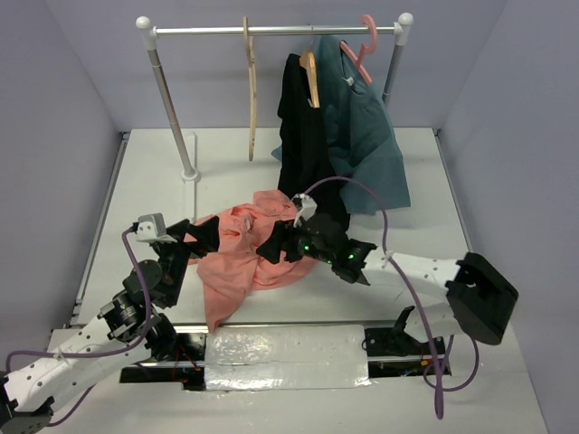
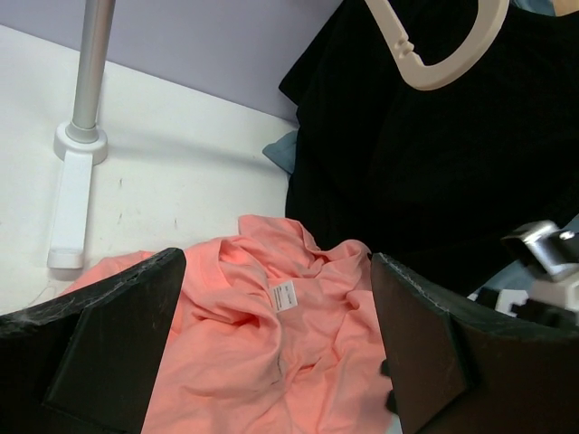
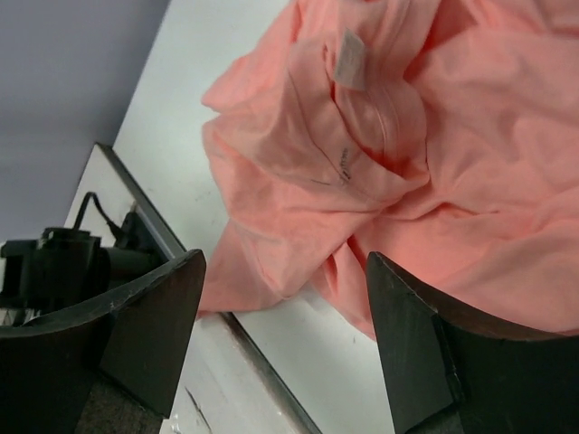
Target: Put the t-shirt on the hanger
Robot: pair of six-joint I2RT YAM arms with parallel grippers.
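Note:
A pink T-shirt [image 1: 231,267] lies crumpled on the white table, a small label showing on it in the left wrist view [image 2: 283,296]. My left gripper [image 1: 201,233] stands open at the shirt's left, nothing between its fingers. My right gripper [image 1: 276,242] is over the middle of the shirt, its fingers apart with cloth visible below them in the right wrist view [image 3: 308,181]. An empty wooden hanger [image 1: 251,90] hangs from the rail [image 1: 199,31].
A black garment [image 1: 298,136] and a teal one [image 1: 371,154] hang on hangers at the back right, reaching the table. The rack's left post [image 1: 167,99] stands behind my left arm. Bare table shows at the left.

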